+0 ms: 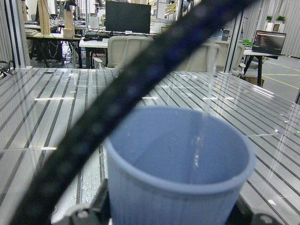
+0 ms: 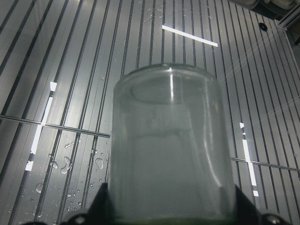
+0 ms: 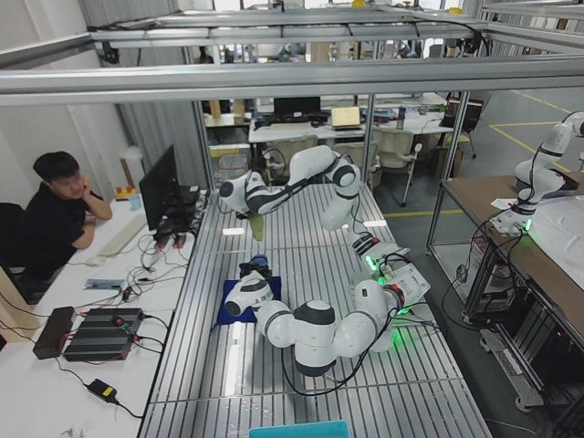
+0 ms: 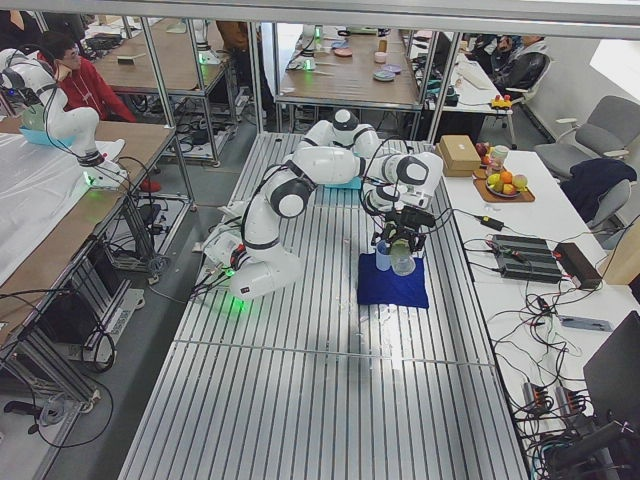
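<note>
A blue cup (image 1: 178, 197) fills the lower left wrist view, held by my left gripper, whose dark fingers show at its sides; a thin clear stream appears to fall into it. A blurred black cable crosses that view. In the right wrist view a clear container (image 2: 171, 140) with pale liquid sits in my right gripper. In the camera right view the blue cup (image 4: 383, 258) and clear container (image 4: 402, 262) are close together over a dark blue cloth (image 4: 392, 290).
A cyan bin (image 3: 298, 429) lies at the near end of the slatted metal table (image 4: 300, 400). Water drops lie on the slats. A side desk with monitor and electronics runs alongside, where a person sits. The table's far half is largely clear.
</note>
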